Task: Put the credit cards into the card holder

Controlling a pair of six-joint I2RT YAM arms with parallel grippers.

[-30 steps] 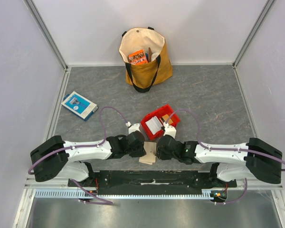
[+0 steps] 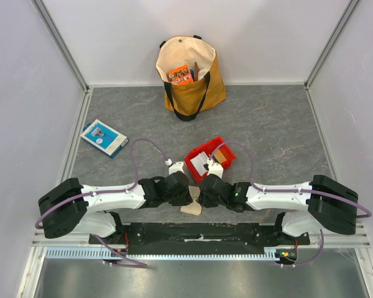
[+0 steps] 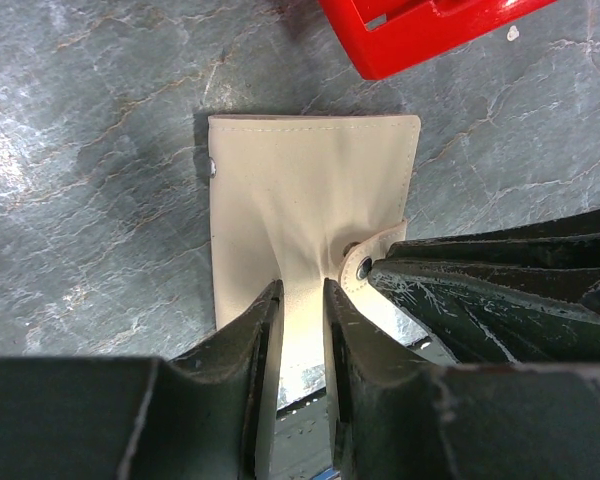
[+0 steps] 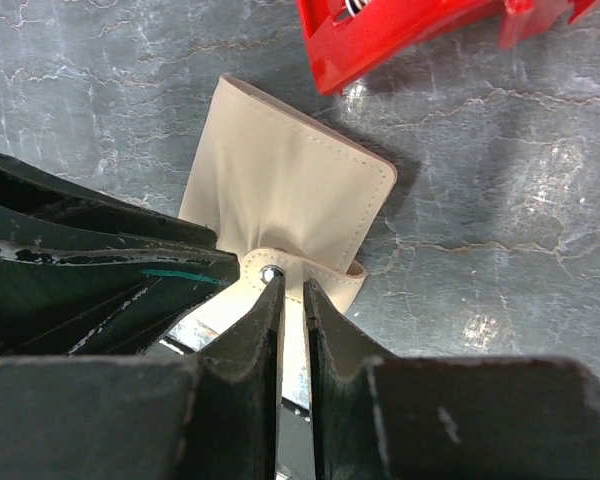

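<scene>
A beige leather card holder (image 2: 191, 209) lies flat near the table's front edge, partly covered by both grippers. Its strap (image 3: 385, 250) with a metal snap (image 4: 270, 272) is lifted at the side. My left gripper is over the holder, a narrow gap between its fingers and beige leather visible through it. Close beside it, my right gripper has its tips at the strap near the snap, also slightly open; whether leather is pinched there is unclear. Toward the back stands a red tray (image 2: 189, 155) with a white, card-like item (image 2: 200, 162) and a tan one (image 2: 221, 155).
At the back is a tan tote bag (image 2: 205, 96) with things inside. A blue and white box (image 2: 104, 137) lies at the far left. The table (image 2: 273, 136) on the right is bare. Both grippers are almost touching each other.
The right gripper has come left, closer to the left one, and the card holder has shifted slightly left. My left arm has barely moved; the tray looks the same.
</scene>
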